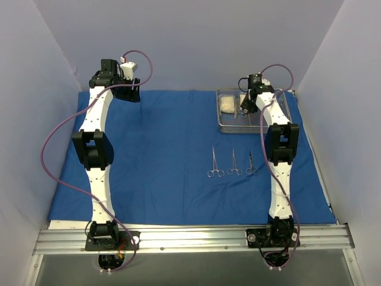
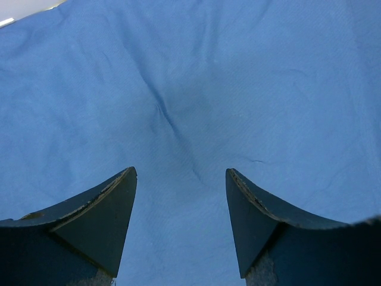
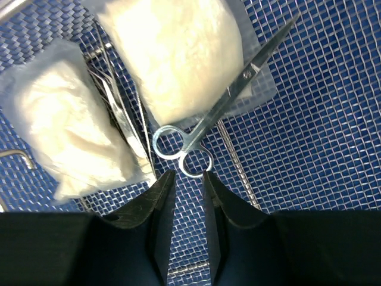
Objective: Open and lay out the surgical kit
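Observation:
In the metal mesh tray (image 1: 229, 126) at back right, my right gripper (image 1: 249, 106) is low, open, with scissors (image 3: 222, 102) just beyond its fingertips. The scissors lie across a padded white packet (image 3: 169, 47); a second packet (image 3: 74, 119) and slim metal instruments (image 3: 127, 122) lie alongside. My left gripper hangs open over bare cloth at the back left, nothing between its fingers. Outside the tray, three ringed instruments (image 1: 216, 172) lie in a row on the blue cloth.
The blue cloth (image 1: 161, 149) is clear across its middle and left. Walls stand at the back and both sides.

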